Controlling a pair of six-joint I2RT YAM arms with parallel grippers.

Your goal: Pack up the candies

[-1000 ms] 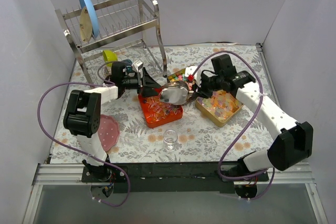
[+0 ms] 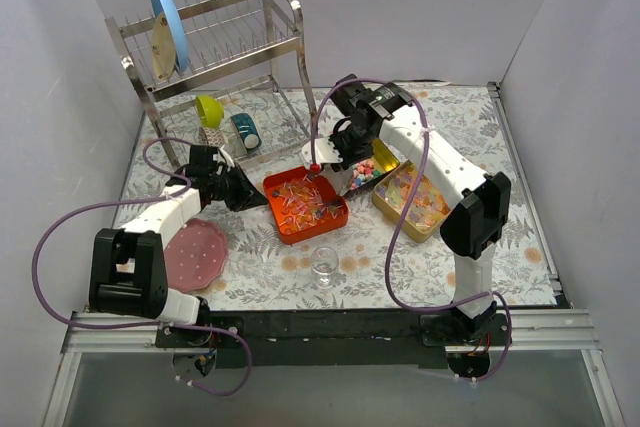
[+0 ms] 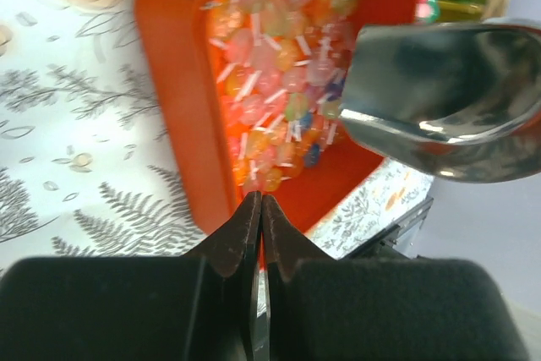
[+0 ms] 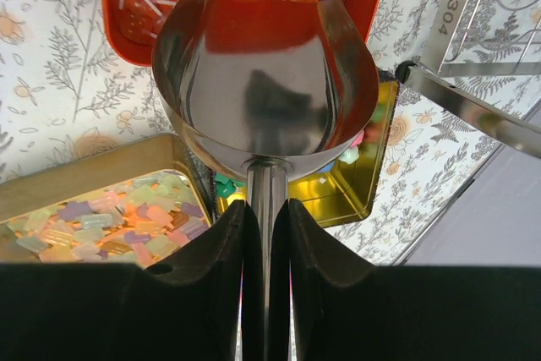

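Lollipops [image 2: 303,204] with white sticks fill the red-orange bin [image 2: 310,234] mid-table. A shiny metal scoop [image 4: 262,99] hangs over that bin's far right edge, its handle clasped in my right gripper. Its bowl looks empty in the right wrist view. My left gripper is shut, nothing between its fingers, beside the bin's left end. Wrapped candies [image 4: 118,221] lie in a tan bin [image 2: 418,238] at the right. A yellow bin [image 4: 359,196], partly hidden by the scoop and right arm, holds colourful candies [image 2: 362,173]. An empty clear jar [image 2: 324,265] stands at the front.
A metal dish rack [image 2: 215,72] with plates rises at the back left, its post close to the scoop. Under it are a yellow-green cup [image 2: 209,109] and a dark teal mug [image 2: 245,132]. A pink plate [image 2: 195,255] lies front left.
My left gripper has withdrawn leftward from the scoop. The right gripper has carried the scoop back and left over the red-orange bin's far edge, and the scoop has turned.
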